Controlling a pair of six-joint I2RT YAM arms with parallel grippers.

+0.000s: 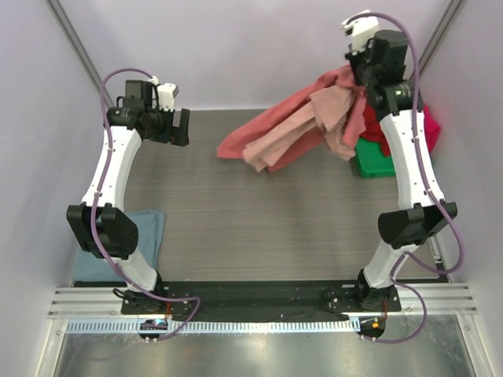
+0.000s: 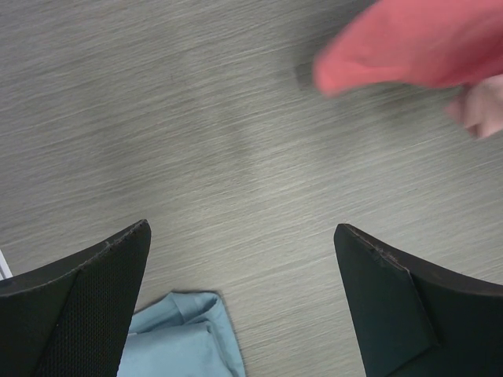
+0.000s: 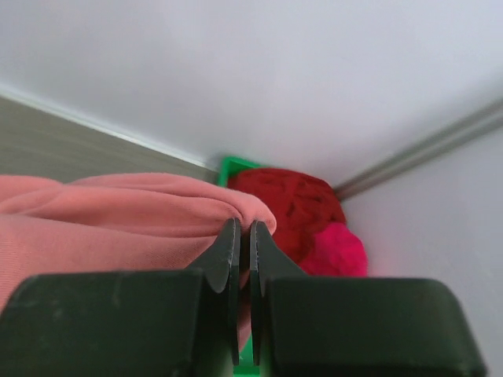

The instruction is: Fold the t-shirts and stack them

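A coral-pink shirt [image 1: 251, 137] with a paler inner side dangles from my right gripper [image 1: 354, 63], stretching leftward over the table; in the right wrist view its fingers are shut on a bunched edge [image 3: 141, 212]. My left gripper [image 1: 179, 126] is open and empty over the table's left part, the shirt's tip [image 2: 409, 39] blurred at upper right of its view. A folded light-blue shirt [image 1: 118, 255] lies at the near left.
A green bin [image 1: 373, 161] with red [image 3: 291, 204] and magenta [image 3: 338, 255] cloth stands at the back right. The table's middle [image 1: 236, 212] is bare. Walls bound the sides and back.
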